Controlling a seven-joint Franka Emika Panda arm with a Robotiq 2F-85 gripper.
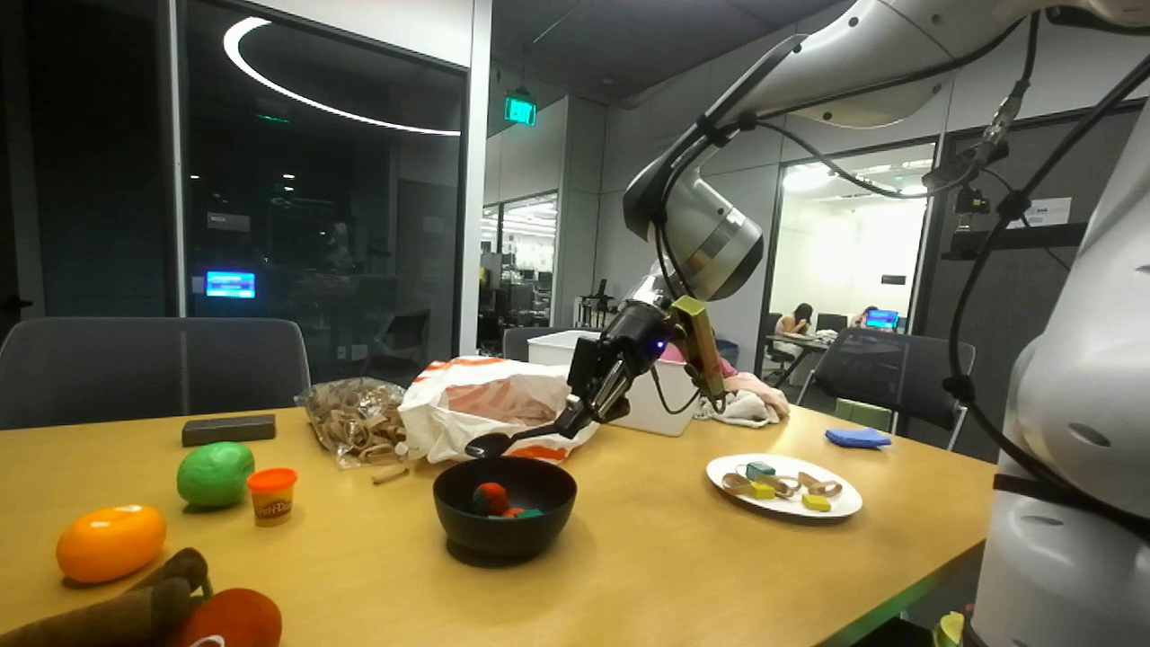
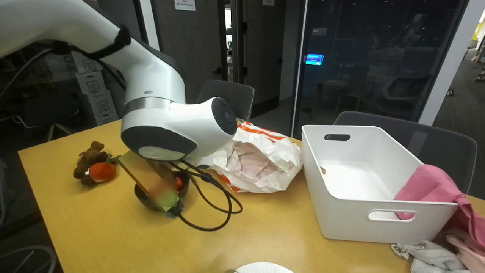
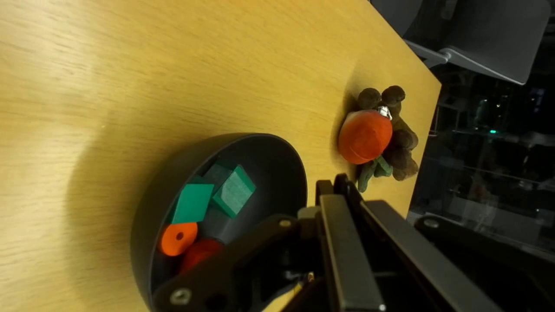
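Observation:
A black spoon (image 1: pixel 490 444) hangs tilted just over the far rim of the black bowl (image 1: pixel 501 534), its scoop looking empty. My gripper (image 1: pixel 576 419) is shut on its handle, above and right of the bowl. Inside the bowl (image 3: pixel 151 208) lie green blocks (image 3: pixel 234 192), an orange ring-like piece (image 3: pixel 178 238) and a red ball-like piece (image 3: pixel 201 253). From the wrist, my gripper appears closed beside the bowl, and the spoon is hard to make out. The arm mostly hides the gripper in the second exterior view.
Behind the bowl sit a white bag (image 1: pixel 431 415) and a white bin (image 2: pixel 318 214). A plate (image 1: pixel 728 465) with small pieces stands to the right. Left are a green ball (image 1: pixel 215 474), a Play-Doh tub (image 1: pixel 271 502), an orange fruit (image 1: pixel 112 543) and a plush toy (image 3: pixel 403 148). Table between bowl and plate is clear.

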